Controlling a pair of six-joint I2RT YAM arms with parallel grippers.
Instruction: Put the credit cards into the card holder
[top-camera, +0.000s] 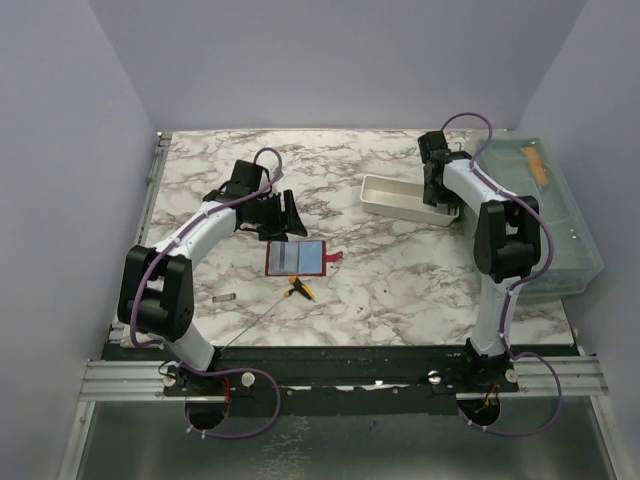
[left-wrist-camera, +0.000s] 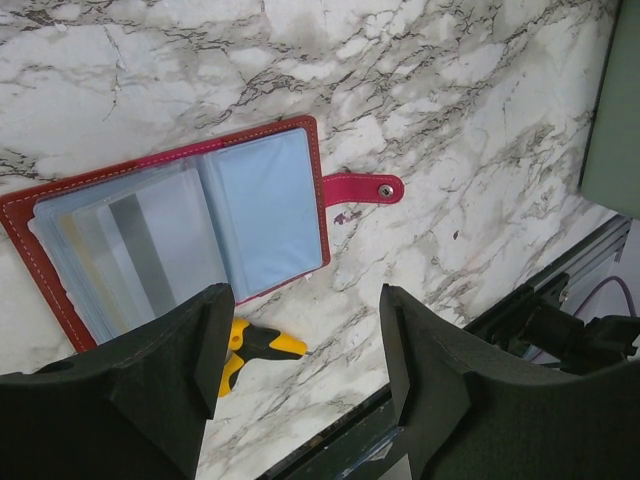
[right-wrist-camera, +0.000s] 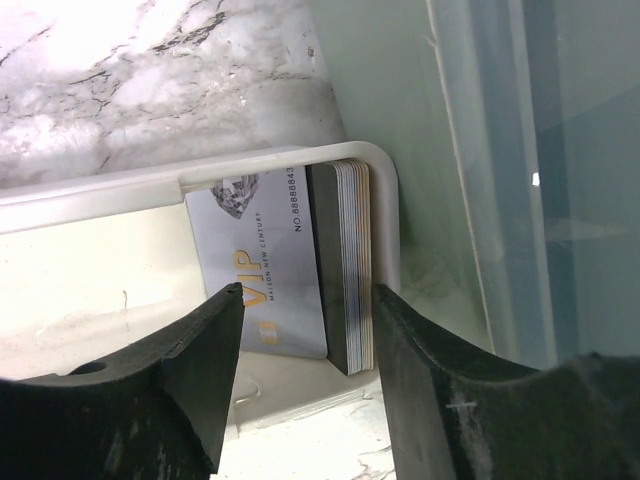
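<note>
In the right wrist view a silver VIP card (right-wrist-camera: 276, 240) lies in a white tray (right-wrist-camera: 90, 200), beside a stack of cards (right-wrist-camera: 350, 265) on edge at the tray's end. My right gripper is part open over them, fingertips near both; contact is unclear. The red card holder (left-wrist-camera: 323, 240) lies open on the marble table, with clear and pale blue sleeves. My left gripper hangs open above it, empty.
A large translucent green bin (top-camera: 560, 250) stands right of the tray. A yellow-and-black tool (top-camera: 302, 289) lies below the holder. The middle of the table is clear.
</note>
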